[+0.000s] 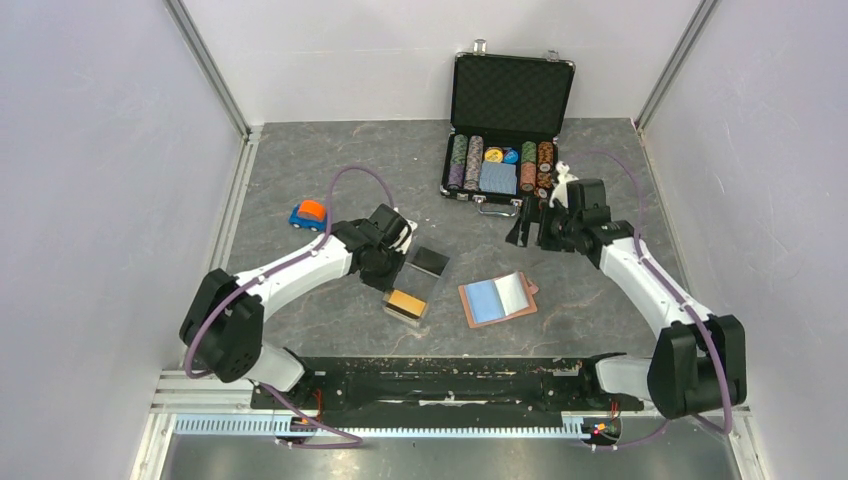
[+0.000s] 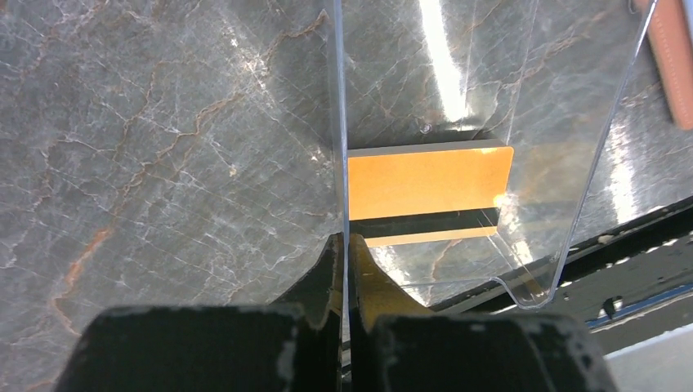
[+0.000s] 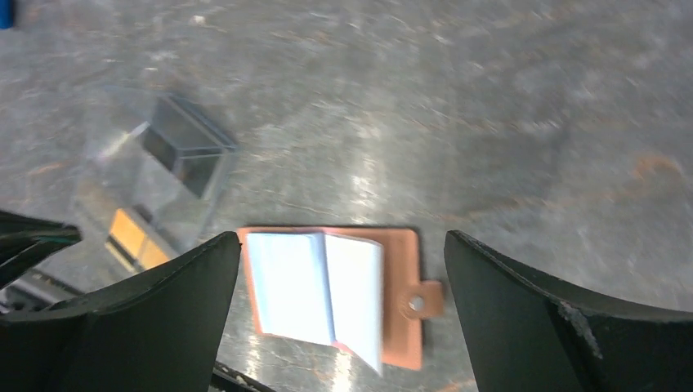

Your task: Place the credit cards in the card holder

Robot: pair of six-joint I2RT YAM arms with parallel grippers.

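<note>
A clear plastic card stand [image 1: 412, 284] carries an orange card [image 1: 407, 303] at its near end and a dark card [image 1: 430, 261] at its far end. My left gripper is shut on the stand's side edge; the orange card [image 2: 429, 181] shows through the clear plastic. The brown card holder [image 1: 530, 305] lies opened flat right of the stand, with blue and white sleeves [image 3: 353, 290] showing. Above the table near the open case, my right gripper [image 1: 531, 232] stands open and empty. In the right wrist view the holder [image 3: 402, 343] lies below its spread fingers [image 3: 523, 310].
An open black case [image 1: 512, 90] of poker chips [image 1: 475, 160] stands at the back. A blue and orange toy car [image 1: 309, 214] sits behind the left arm. Bare table lies between the stand and the holder, and to the right.
</note>
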